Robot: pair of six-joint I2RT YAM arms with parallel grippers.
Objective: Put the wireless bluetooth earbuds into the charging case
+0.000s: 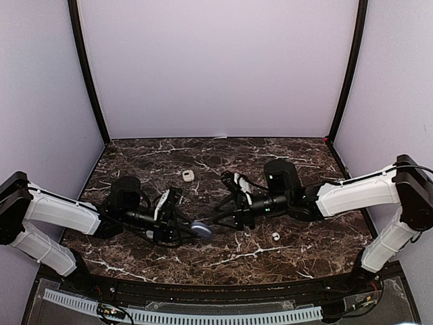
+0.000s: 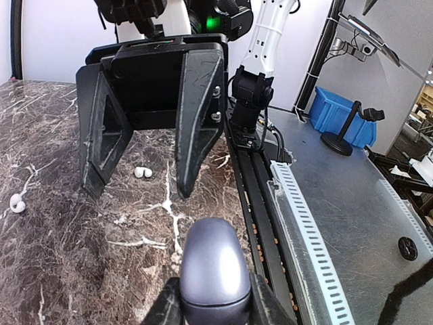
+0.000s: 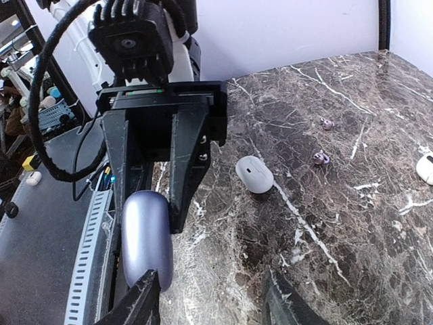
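My left gripper (image 1: 187, 229) is shut on a smooth, purple-grey charging case (image 2: 215, 261), held above the table. The right wrist view shows the same case (image 3: 147, 237) upright as a rounded pill, with no open lid showing. Beyond it in the left wrist view, my right gripper has its fingers spread, nothing between them. From above, that right gripper (image 1: 220, 215) stands just right of the case, apart from it. Two small purplish earbuds, a nearer one (image 3: 321, 158) and a farther one (image 3: 327, 124), lie on the marble.
A white rounded case (image 3: 256, 175) lies on the marble table. Small white earbuds (image 2: 143, 172) rest nearby, with another white piece (image 2: 17, 203) farther left. The back of the table is mostly clear around a white case (image 1: 188, 175).
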